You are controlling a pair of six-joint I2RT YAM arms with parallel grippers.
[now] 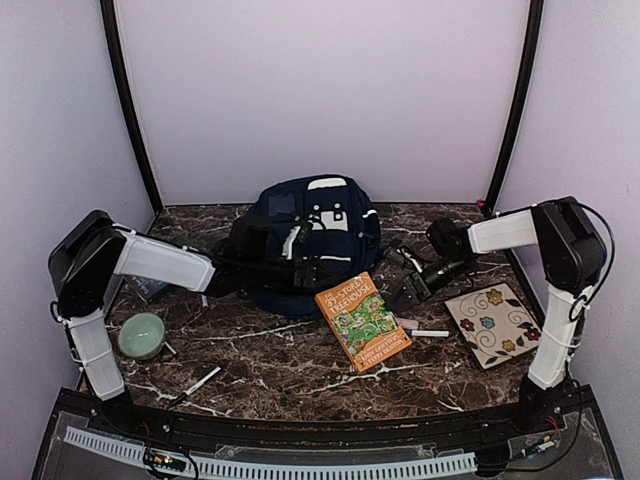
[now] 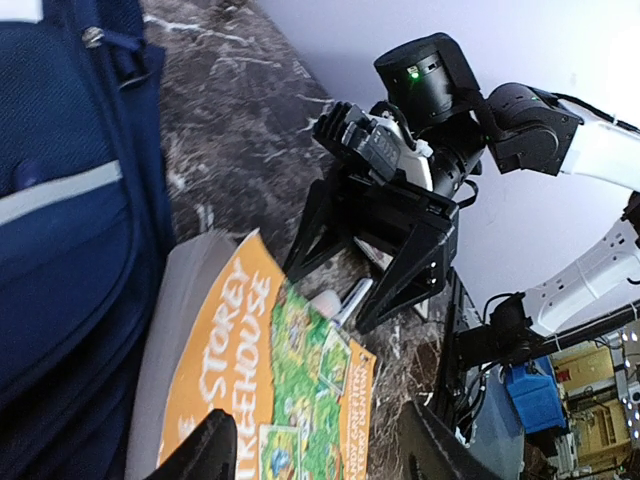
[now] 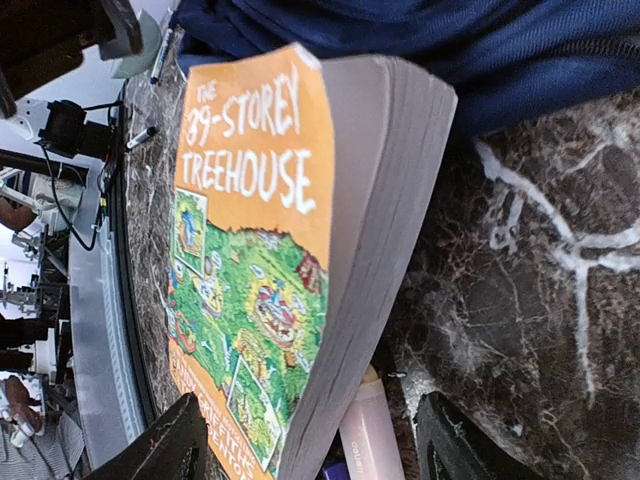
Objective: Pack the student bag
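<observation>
A thick orange book titled Treehouse (image 1: 362,322) lies cover up and aslant on the table in front of the dark blue backpack (image 1: 318,215). My left gripper (image 1: 312,272) is just left of the book's top corner, over the bag's front. In the left wrist view its fingers (image 2: 212,440) stand apart, with the book beyond them and nothing held. To the right of the book is my right gripper (image 1: 402,290). Its fingers (image 3: 185,440) are also parted in the right wrist view, the book's page edge (image 3: 385,230) lying past them.
Beside the book's right edge lie a pink item (image 1: 406,323) and a white marker (image 1: 430,333). A flowered board (image 1: 494,325) is at the right. On the left are a green bowl (image 1: 142,336), another marker (image 1: 203,381) and a partly hidden blue book (image 1: 150,289).
</observation>
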